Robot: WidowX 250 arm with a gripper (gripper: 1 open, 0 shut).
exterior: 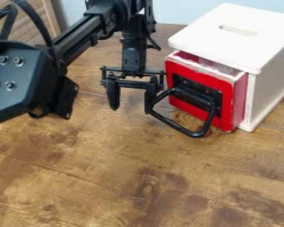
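Observation:
A white box (pixel 237 42) with a red-fronted drawer (pixel 229 111) sits at the right; the drawer stands slightly out from the box. A black loop handle (pixel 187 129) sticks out from its front. The black gripper (pixel 132 93) hangs just left of the drawer front, its fingers pointing down beside the handle. One finger is at or very near the handle's left end; whether it touches cannot be told, nor clearly whether anything is held.
The wooden table (pixel 97 186) is clear in the front and left. The arm reaches in from the upper left. A pale wall stands behind.

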